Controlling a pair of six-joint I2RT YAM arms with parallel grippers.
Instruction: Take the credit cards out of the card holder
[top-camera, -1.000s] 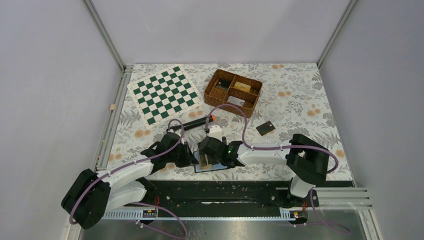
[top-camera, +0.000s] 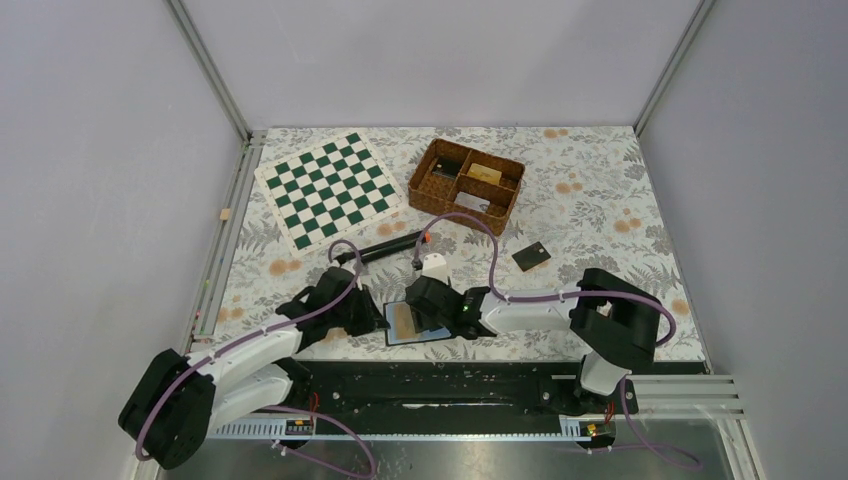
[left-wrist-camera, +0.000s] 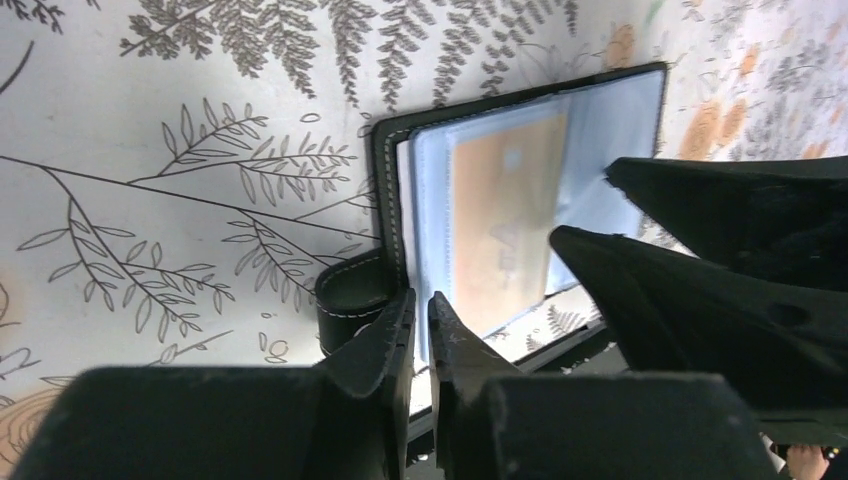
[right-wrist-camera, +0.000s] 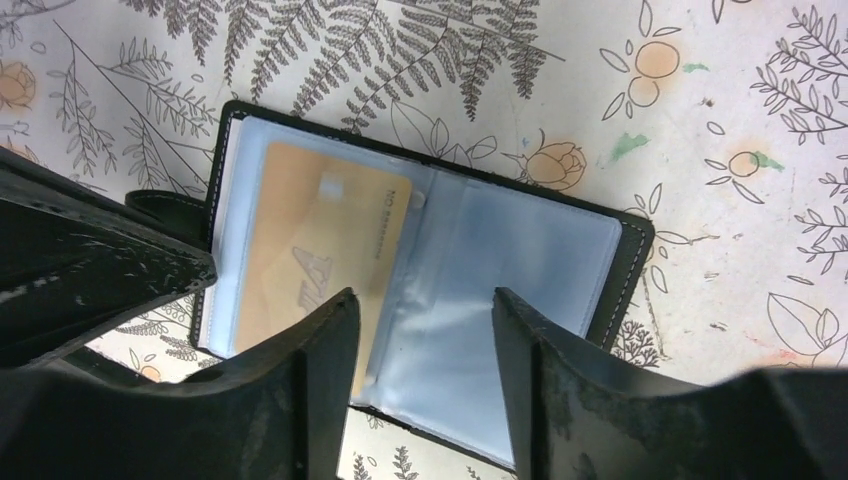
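The open card holder (right-wrist-camera: 520, 240) lies flat at the table's front, with a dark stitched border and clear bluish sleeves. A gold credit card sits inside its left-hand sleeve, also visible as the tan card (left-wrist-camera: 505, 210) in the left wrist view. My left gripper is closed on the sleeve edge at the holder's left side, pinching a thin strip. Over the holder my right gripper has its fingers apart, one fingertip by the gold card's right edge and the other above the empty-looking right sleeve. Nothing is between them.
A brown divided basket (top-camera: 437, 207) at the back holds several cards. One black card (top-camera: 531, 256) lies on the table at right. Behind the arms are a black cylinder (top-camera: 385, 249) and a green-white checkerboard (top-camera: 330, 190). Free table lies to the right.
Over the last second my right gripper went a little to the right. My left gripper shifted slightly left, and the holder's left edge moved a little with it.
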